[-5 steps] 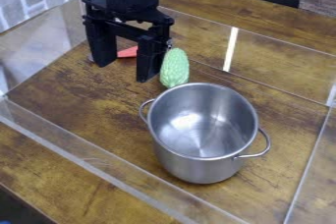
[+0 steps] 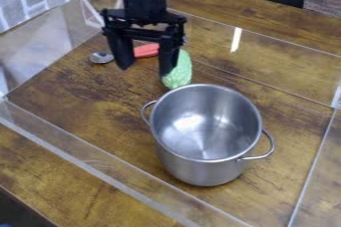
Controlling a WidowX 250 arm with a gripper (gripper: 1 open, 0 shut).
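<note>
My black gripper [image 2: 147,57] hangs over the back left of the wooden table, open, its two fingers apart. Behind and below it lies a metal spoon with a red handle, partly hidden by the gripper. A pale green, oblong object [image 2: 178,72] lies just right of the gripper. A large steel pot [image 2: 206,141] with two side handles stands empty at the front right.
The wooden table [image 2: 74,112] is clear at the left and at the back right [image 2: 280,62]. Clear plastic edges run along the left and right sides.
My gripper has moved a little to the right in the view. The pot and the green object have not moved.
</note>
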